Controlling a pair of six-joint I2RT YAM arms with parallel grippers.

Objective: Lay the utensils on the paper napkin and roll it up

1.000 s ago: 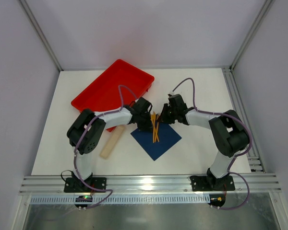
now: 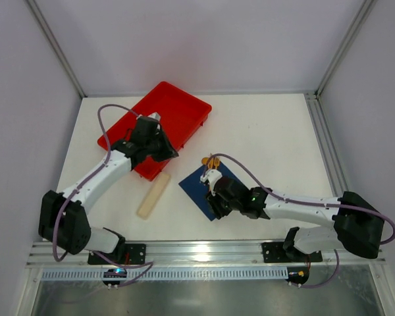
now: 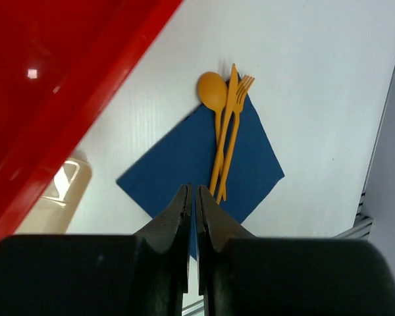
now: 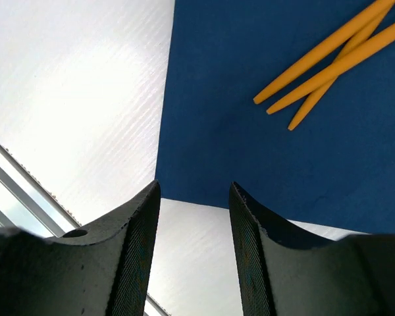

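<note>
A navy napkin (image 2: 193,189) lies flat on the table, turned like a diamond. On it, side by side, rest an orange spoon, knife and fork, their heads at or past its far corner; in the right wrist view the handles (image 4: 316,59) cross. Beside the bin's near edge, away from the napkin, is my left gripper; its fingers stand very close, with only a thin gap and nothing held. My right gripper is open and empty over the napkin's near corner, and its arm hides part of the napkin from above.
The red bin (image 2: 159,99) takes up the back left, under the left arm. A pale, long block or case (image 2: 154,195) lies left of the napkin. Bare table (image 2: 276,138) stretches across the right and back right.
Both grippers have left the utensils' upper ends. The left has gone left and up towards the bin; the right has come forward to the napkin's near corner. The utensils stay on the napkin.
</note>
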